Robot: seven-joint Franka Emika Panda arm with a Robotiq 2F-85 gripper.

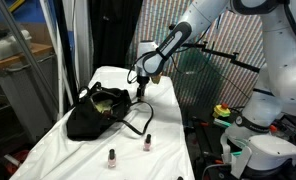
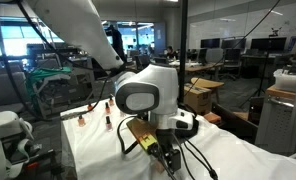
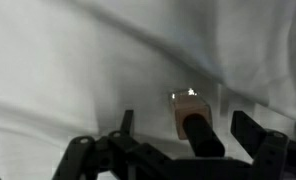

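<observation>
In the wrist view, a small bottle [image 3: 189,104] with a pinkish body and black cap stands on the white cloth. My gripper is open, with one dark finger on each side of the bottle and visible gaps between. From the first exterior view, the gripper [image 1: 142,93] is low over the far part of the white table, where the bottle is too small to make out. Two similar bottles [image 1: 112,158] stand at the near end.
A black bag [image 1: 85,122] with a long strap lies on the table beside the arm. Several more small bottles stand at the left in the second exterior view. Bare white table [image 1: 73,153] lies between bag and near bottles.
</observation>
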